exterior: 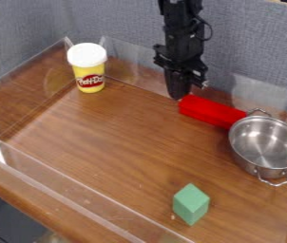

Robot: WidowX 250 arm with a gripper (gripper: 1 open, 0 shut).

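Note:
The black robot gripper (181, 87) hangs from the top at the back, low over the wooden table just behind the left end of a long red block. It looks shut, with nothing visible between its fingers. The long red block lies beside a silver pot (263, 145) with handles at the right. A Play-Doh tub (87, 71) with a white lid stands at the back left. A green block (191, 203) sits at the front right.
A clear low barrier (83, 190) runs along the table's edges. The middle and left front of the wooden table (102, 142) are bare. Grey walls stand behind.

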